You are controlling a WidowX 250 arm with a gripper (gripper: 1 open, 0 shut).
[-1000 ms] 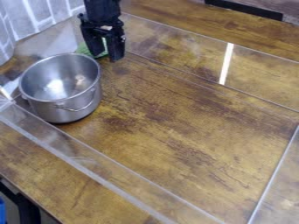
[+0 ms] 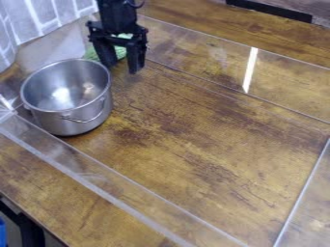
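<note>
My gripper (image 2: 118, 50) is at the top left, low over a green item (image 2: 100, 53) that lies behind the pot, partly hidden by the gripper's dark body. Whether the fingers are open or closed on it is hard to make out. A steel pot (image 2: 65, 96) with a wire handle stands at the left, in front of the gripper.
The wooden table (image 2: 206, 145) is clear across the middle and right, with pale strips or reflections along it. A dark edge runs at the top right, and a blue object (image 2: 4, 232) shows at the lower left corner.
The gripper has shifted slightly toward the front and right over the last second. The pot looks unmoved.
</note>
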